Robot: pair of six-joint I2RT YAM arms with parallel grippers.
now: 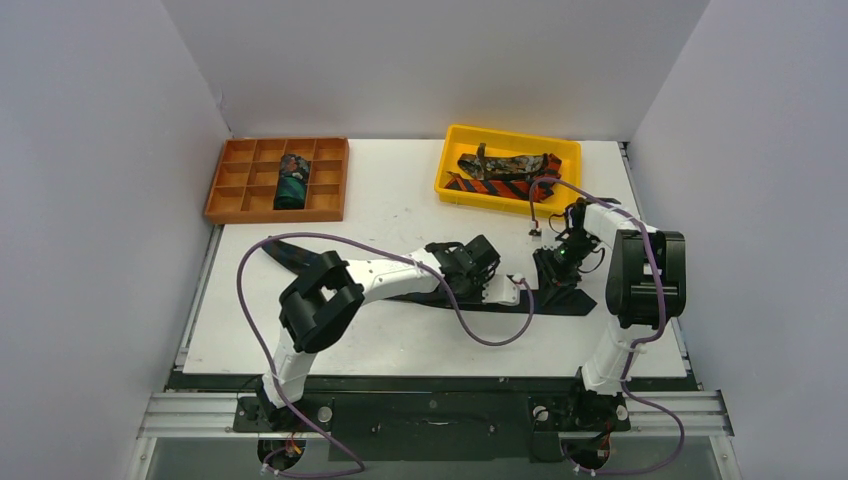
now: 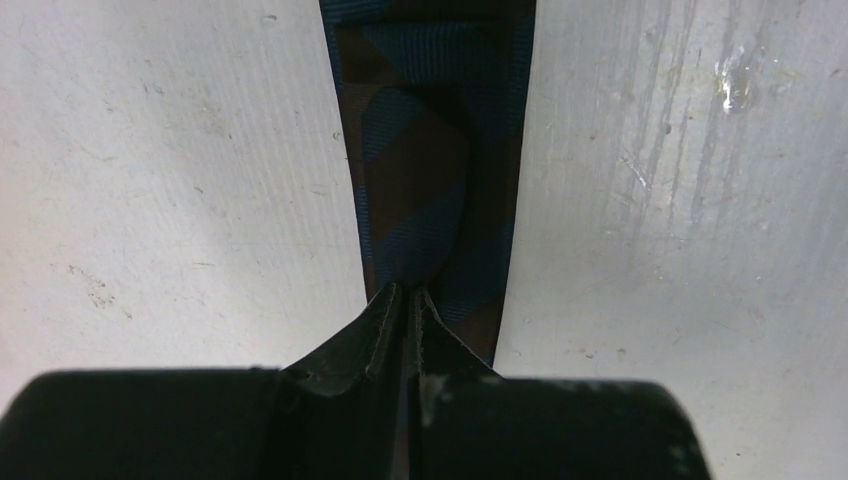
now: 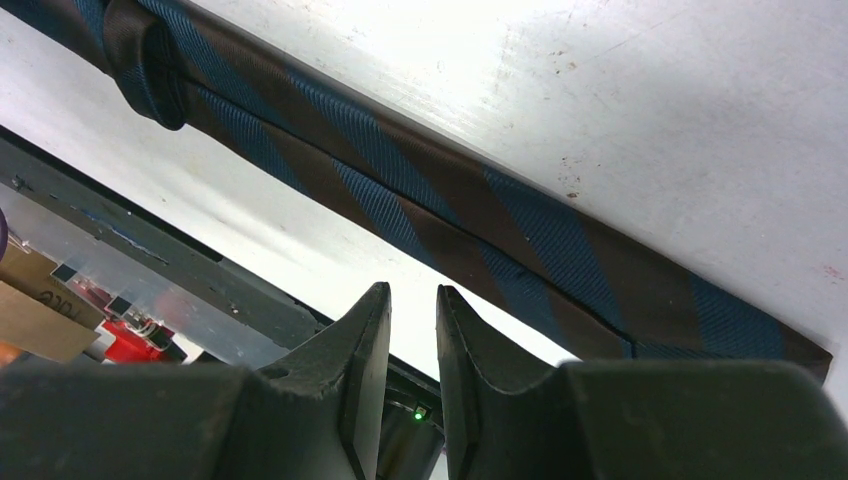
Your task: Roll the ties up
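Observation:
A long dark tie with blue and brown stripes (image 1: pixel 572 303) lies across the white table, with its middle hidden under my left arm. In the left wrist view, the shut left gripper has its tips against the tie (image 2: pixel 420 160), at the lower end of the narrower layer lying on the wide one. Whether cloth is pinched there does not show. My right gripper is part open, its gap empty, over the table beside the tie (image 3: pixel 450 215). A raised fold shows in the tie at the right wrist view's upper left.
A yellow bin (image 1: pixel 447 190) with more ties (image 1: pixel 500 187) stands at the back right. An orange divided tray (image 1: pixel 231 190) at the back left holds a dark patterned roll (image 1: pixel 292 182). Bare table lies in front of the tie.

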